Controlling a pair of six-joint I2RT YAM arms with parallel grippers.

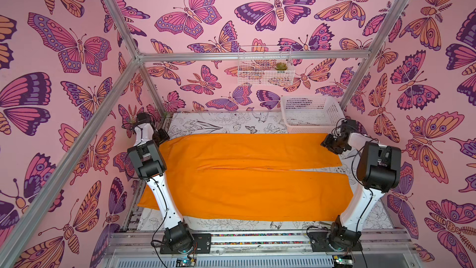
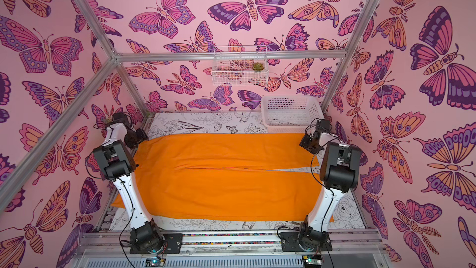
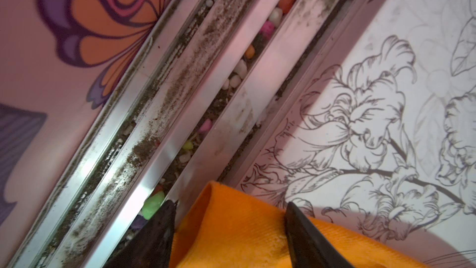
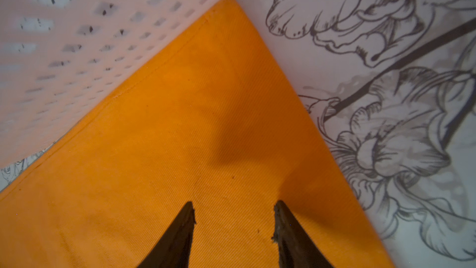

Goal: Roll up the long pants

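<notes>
Orange long pants (image 1: pixel 248 193) lie flat across the table, legs toward the right, in both top views. My left gripper is at the waist's far left corner, its fingers either side of a raised fold of orange fabric (image 3: pixel 243 228); whether it grips cannot be told. My right gripper is open over the far leg's cuff end (image 4: pixel 238 119), with flat fabric below and between its fingertips.
A pink perforated basket (image 1: pixel 310 114) stands at the back right, beside the far leg. A wire shelf (image 1: pixel 265 74) with a plant hangs on the back wall. Bare patterned table (image 1: pixel 213 121) shows behind the pants.
</notes>
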